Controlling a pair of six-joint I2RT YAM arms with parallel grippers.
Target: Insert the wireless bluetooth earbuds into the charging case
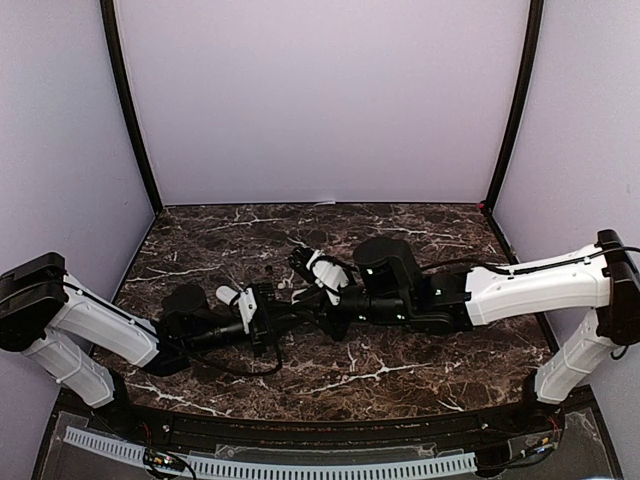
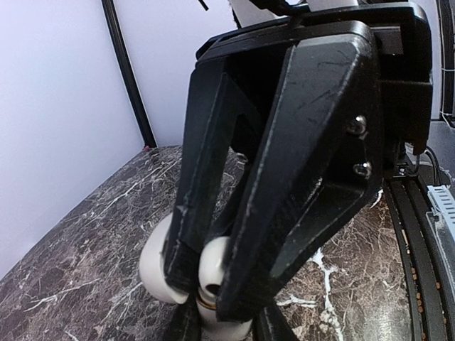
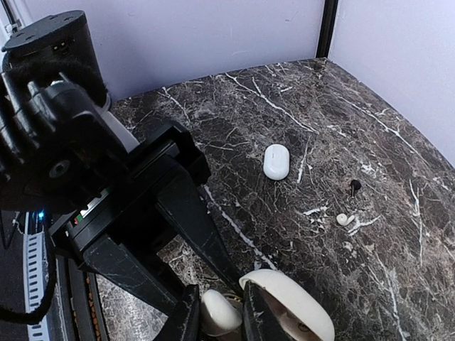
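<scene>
My two grippers meet at mid-table in the top view, the left [image 1: 290, 312] from the left, the right [image 1: 318, 300] from the right. In the left wrist view a white case [image 2: 157, 258] is low in frame between my left fingers, with the right gripper's black fingers over it around a small white piece [image 2: 213, 259], likely an earbud. In the right wrist view the case's open lid [image 3: 288, 298] stands beside a white piece [image 3: 219, 312] between my right fingertips. Both grippers are shut on these pieces; the exact seating is hidden.
On the marble table [image 3: 341, 121] lie a white oval object [image 3: 276, 161], a small black item [image 3: 355, 186] and a small white piece [image 3: 343, 219]. Walls border the back and sides; the table's back is clear.
</scene>
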